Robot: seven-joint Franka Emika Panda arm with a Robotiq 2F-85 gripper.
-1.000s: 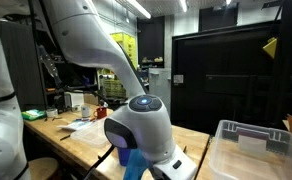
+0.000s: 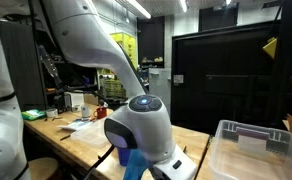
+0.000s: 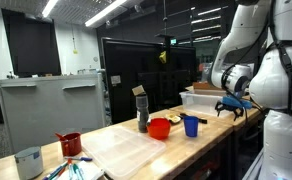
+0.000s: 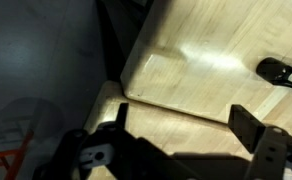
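My gripper stands open in the wrist view, its two dark fingers wide apart with only bare wooden tabletop (image 4: 176,85) showing between them. It hangs over the table near an edge and a seam in the wood. In exterior view 2 the gripper (image 3: 232,104) is at the far right end of the table, to the right of a blue cup (image 3: 191,127). The arm hides it in exterior view 1. A black object (image 4: 274,70) with a cord-like loop lies at the right of the wrist view, apart from the fingers.
A clear bin (image 2: 256,152) stands right of the arm. Along the table are a red bowl (image 3: 160,128), a dark upright container (image 3: 142,112), a pale tray (image 3: 131,150), a red pot (image 3: 74,145), a grey pot (image 3: 29,162) and several markers (image 3: 78,172).
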